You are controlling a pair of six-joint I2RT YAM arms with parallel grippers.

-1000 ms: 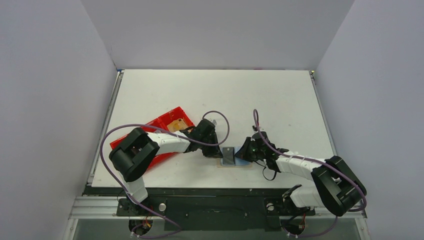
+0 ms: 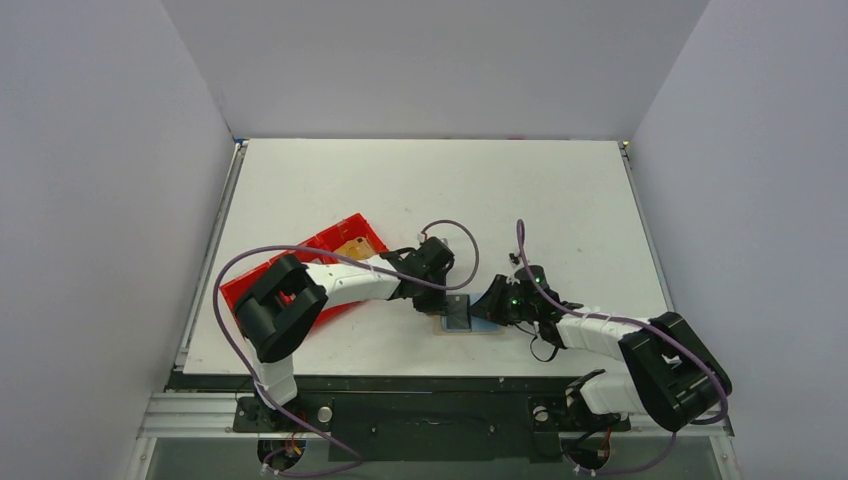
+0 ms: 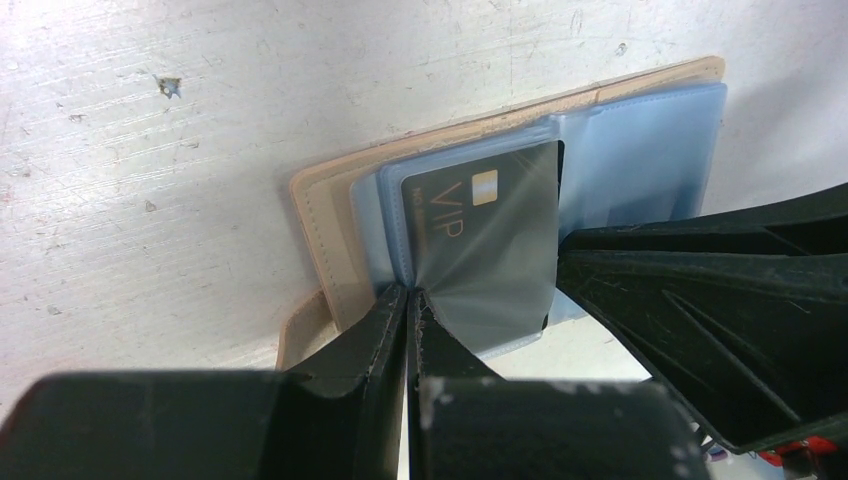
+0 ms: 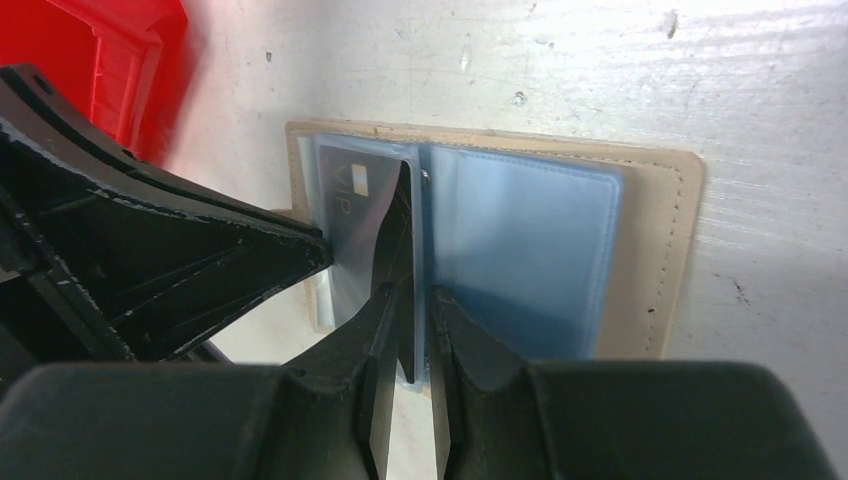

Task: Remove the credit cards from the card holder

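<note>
The card holder [image 3: 330,210], tan with clear blue pockets, lies open flat on the table. Inside one pocket is a dark card marked VIP; in the right wrist view the plastic over this card [image 4: 392,235] bulges at the pocket's open side. My left gripper is shut, its tips pressed on the pocket's closed edge, where the plastic creases. No card shows between its fingers. My right gripper is slightly open, its fingertips on either side of the pocket's open edge. Whether they touch the card is hidden.
A red divided tray [image 2: 322,238] stands left of the holder, under my left arm, with a tan item [image 2: 355,249] inside. The holder's other blue pocket [image 4: 520,240] looks empty. The back of the white table [image 2: 450,185] is clear.
My left gripper and wrist have shifted right, onto the holder's left side. The right wrist has tilted slightly to the right, its fingertips staying near the pocket. The holder has hardly moved.
</note>
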